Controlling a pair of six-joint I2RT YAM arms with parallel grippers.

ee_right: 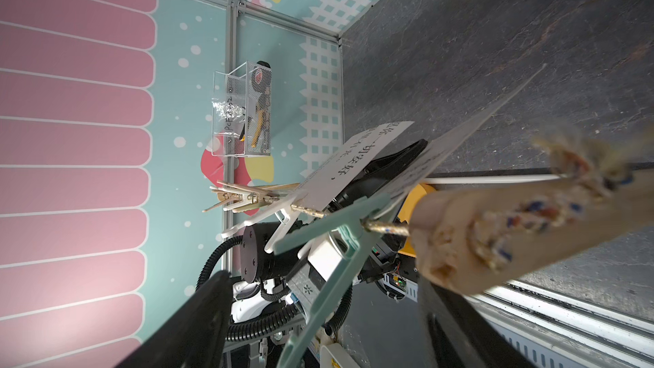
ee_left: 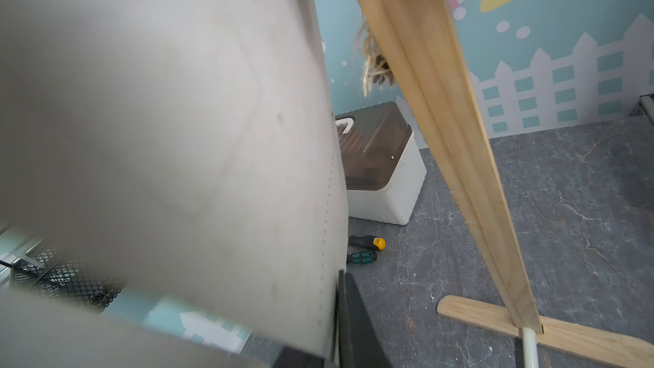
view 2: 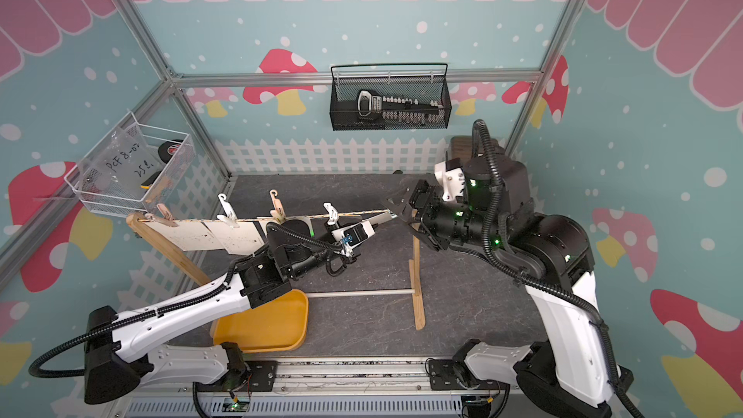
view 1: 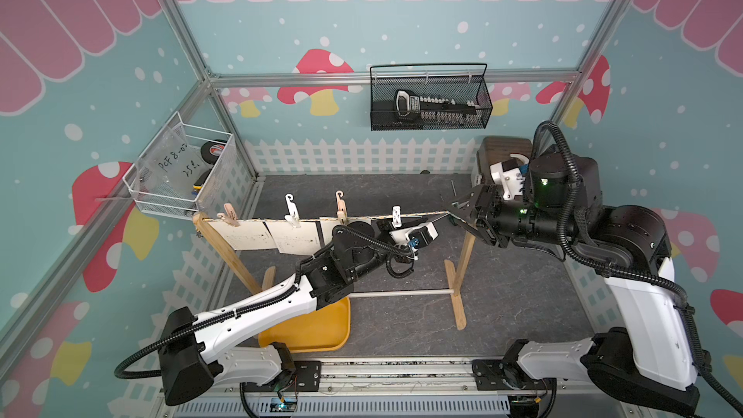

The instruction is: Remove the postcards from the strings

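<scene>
A large pale postcard point(ee_left: 224, 129) fills much of the left wrist view. Its edge runs down into my left gripper, whose dark fingers look shut on it. In the right wrist view the same postcard point(ee_right: 470, 129) hangs edge-on below the string point(ee_right: 387, 227), near a green clothespin point(ee_right: 333, 279). My right gripper stands part open, its blurred fingers on either side of the clothespin's handles with gaps visible. Another postcard point(ee_right: 361, 163) hangs farther along the string. Cards at the left end point(view 1: 246, 233) hang from pale clothespins point(view 1: 291, 209).
The string's wooden post point(ee_left: 442, 109) is beside the postcard. A yellow tray point(view 1: 325, 325) lies on the floor under the left arm. On the back rail hangs a black wire basket point(view 1: 429, 120); a white one point(view 1: 147, 193) is at left.
</scene>
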